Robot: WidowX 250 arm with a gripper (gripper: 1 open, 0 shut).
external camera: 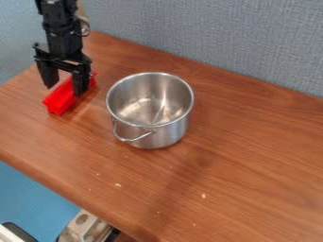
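Observation:
My black gripper (64,74) is at the upper left of the camera view, open, its fingers straddling a red bar (59,100) that lies on the wooden table. A steel pot (150,128) with a wire handle stands just to the right of the bar, apart from it.
The wooden table (240,161) is clear across its right and front parts. A grey padded wall (228,33) runs along the back. At the lower left, beyond the table's edge, are a blue surface and some metal hardware.

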